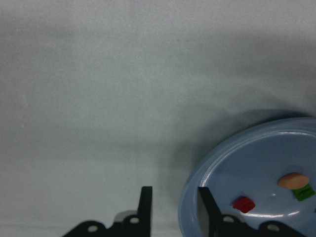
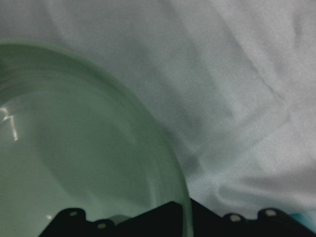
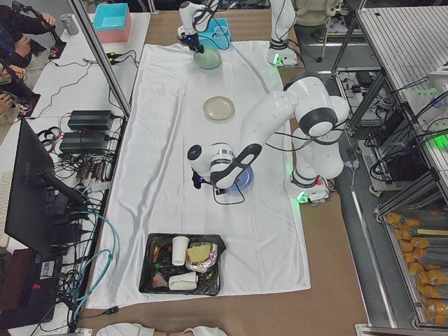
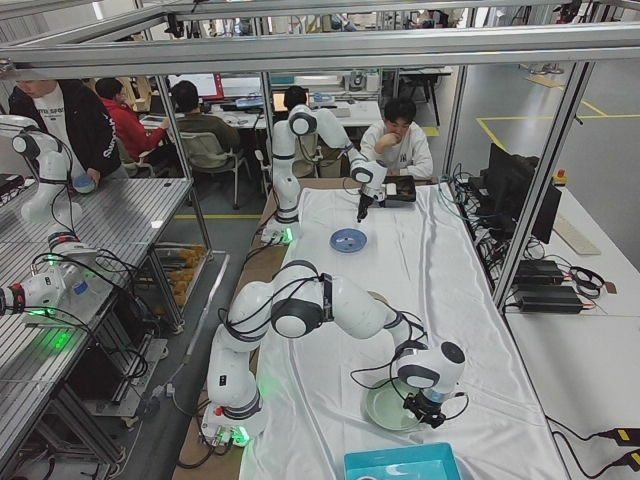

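A blue plate (image 1: 237, 168) holds a red piece (image 1: 243, 204), an orange oval piece (image 1: 294, 180) and a green piece (image 1: 303, 192). Over its edge is my left gripper, open with nothing between its fingers; in the left camera view the arm partly hides the plate. My right gripper is at the rim of a pale green bowl (image 2: 84, 143), with that rim between its fingertips; whether it grips the rim is unclear.
A beige plate (image 3: 218, 108) lies mid-cloth. A black tray (image 3: 182, 287) with cups and food items stands at the near end, and a cyan bin (image 4: 400, 463) beyond the green bowl. The cloth's left side is clear.
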